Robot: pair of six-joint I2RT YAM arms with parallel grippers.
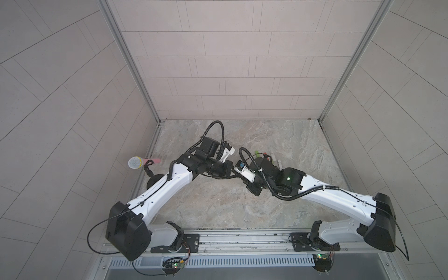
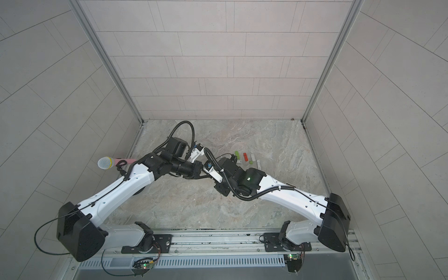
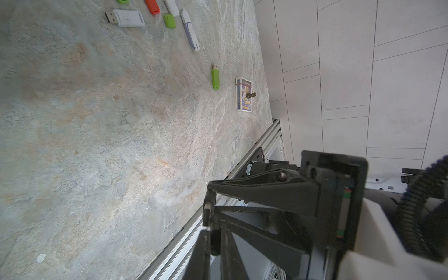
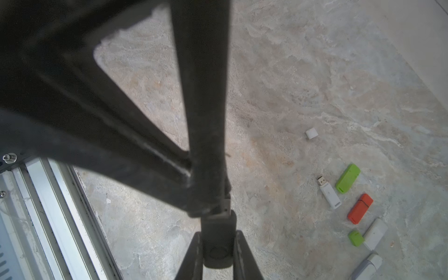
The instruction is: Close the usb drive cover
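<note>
Just above the middle of the table, my left gripper point(image 1: 232, 175) and right gripper point(image 1: 237, 173) meet tip to tip. Both are shut. A dark block point(image 4: 218, 240) sits between the right fingers in the right wrist view; whether it is a usb drive, its cover or part of the left gripper cannot be told. The left fingers point(image 3: 203, 254) are close together in the left wrist view, a dark part at their tips. Black gripper frames hide much of the meeting place. No clear seam between drive and cover shows.
On the table lie a white usb drive point(image 4: 330, 193), a green piece point(image 4: 347, 178), a red one point(image 4: 359, 208), a small white block point(image 4: 311, 133) and a green drive point(image 3: 215, 78). A small patterned box point(image 3: 243, 94) stands near the edge. The front table area is clear.
</note>
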